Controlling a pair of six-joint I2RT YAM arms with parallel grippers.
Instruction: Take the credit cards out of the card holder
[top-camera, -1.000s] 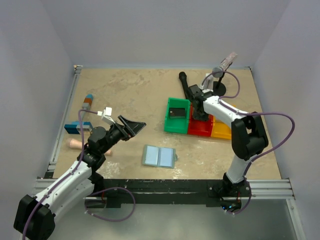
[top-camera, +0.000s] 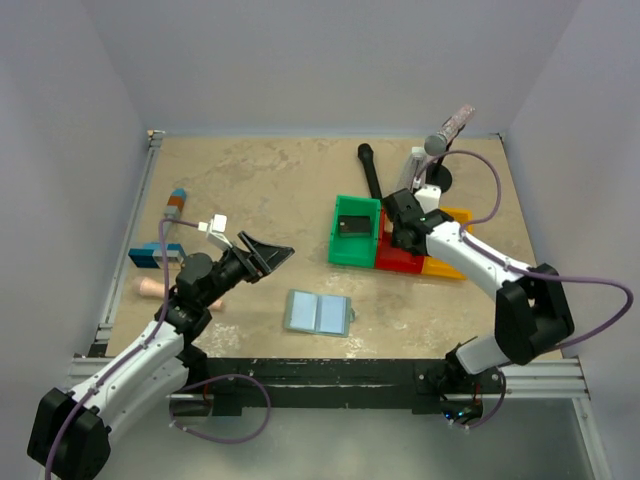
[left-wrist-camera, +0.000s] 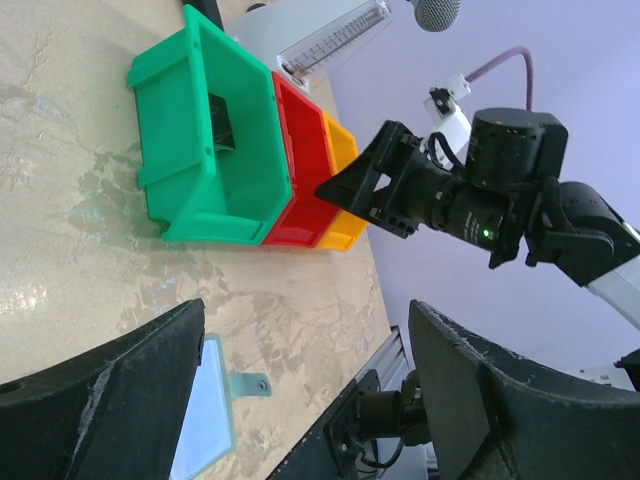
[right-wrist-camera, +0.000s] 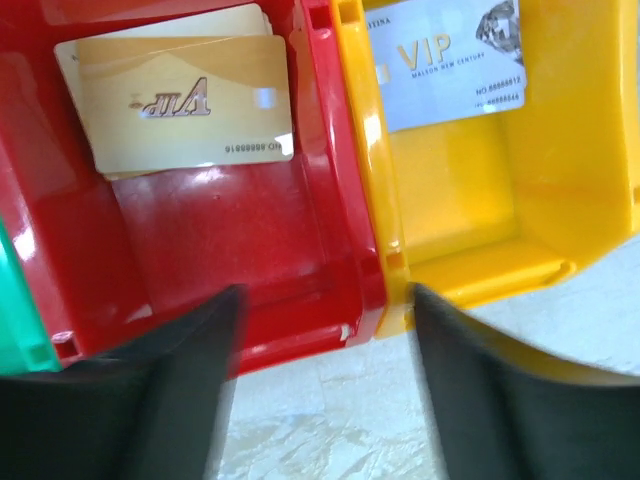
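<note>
A flat, pale two-panel folder with a snap tab, which looks like the card holder (top-camera: 318, 312), lies open on the table; part of it shows at the bottom of the left wrist view. A gold card (right-wrist-camera: 185, 105) lies over another card in the red bin (right-wrist-camera: 225, 225). Two silver VIP cards are in the yellow bin (right-wrist-camera: 455, 185). Over the red and yellow bins, my right gripper has its fingers apart, with no card between them. My left gripper stands open and empty above the table, up and left of the folder.
The green bin (top-camera: 335, 231), left of the red one, holds a dark object (top-camera: 354, 225). Behind the bins are a black microphone (top-camera: 369, 168) and a stand (top-camera: 439, 178). A blue block (top-camera: 143, 256) lies far left. Bare table surrounds the folder.
My right arm has swung to the right and its gripper has shifted a little right over the bins. The left arm and the folder appear unmoved.
</note>
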